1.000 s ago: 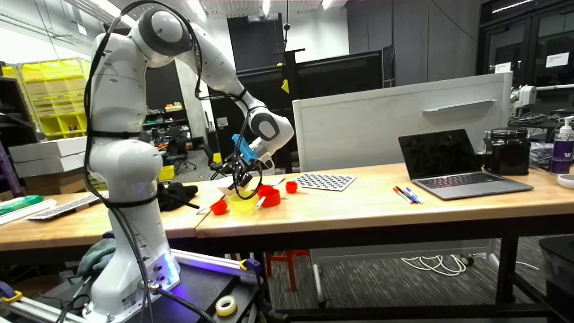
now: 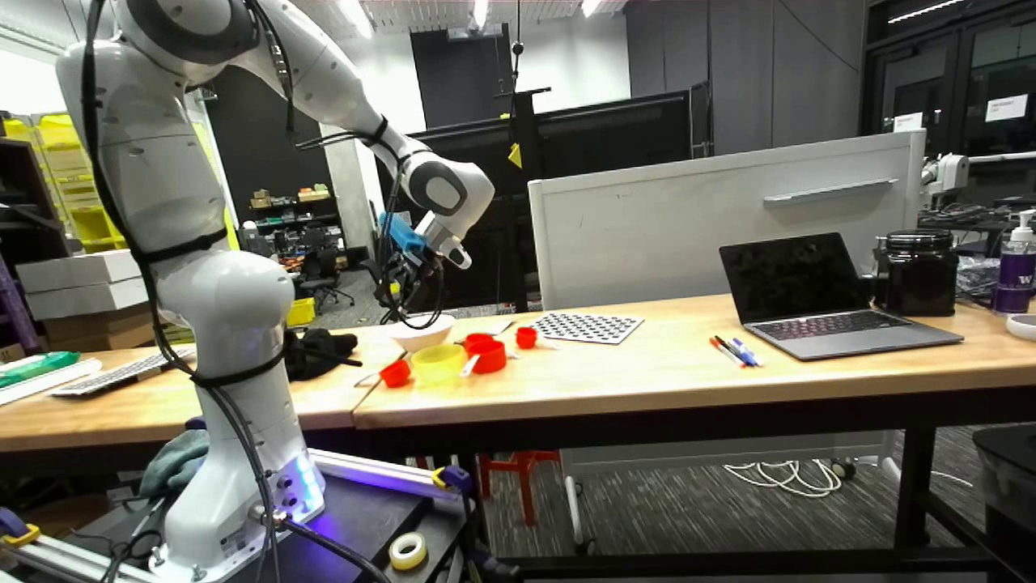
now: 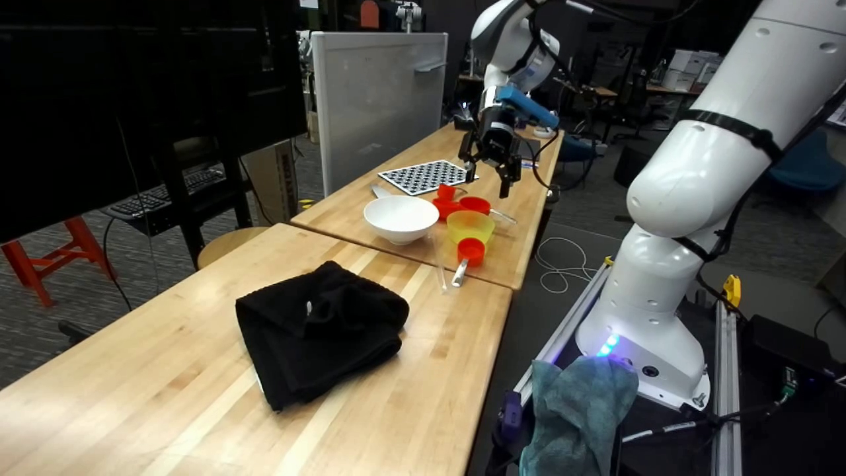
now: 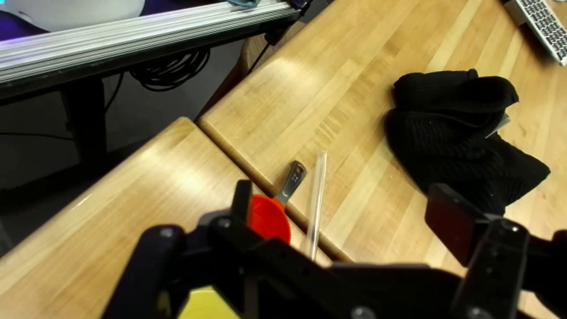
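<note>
My gripper (image 3: 488,178) is open above the table, its fingers wide apart with nothing between them. In the wrist view, a red measuring cup (image 4: 269,219) with a grey handle lies beyond the left finger, partly covered by it. A clear rod (image 4: 317,199) crosses the seam between the tables. A black cloth (image 4: 452,143) lies crumpled to the right. The yellow bowl (image 3: 478,230) stands next to that cup, mostly hidden in the wrist view. The white bowl (image 3: 400,218) sits beside it, and further red cups (image 3: 476,205) are grouped behind the yellow bowl.
A checkered board (image 2: 588,327) lies flat behind the cups. Pens (image 2: 735,351) and an open laptop (image 2: 840,325) occupy the right side, near a dark jar (image 2: 914,272). Bare wood separates the board from the pens. A keyboard (image 2: 116,374) lies at the left.
In exterior view 1, the arm has swung left and its gripper has risen away from the bowls and cups. More of the white bowl shows now. The tabletop objects appear unmoved.
</note>
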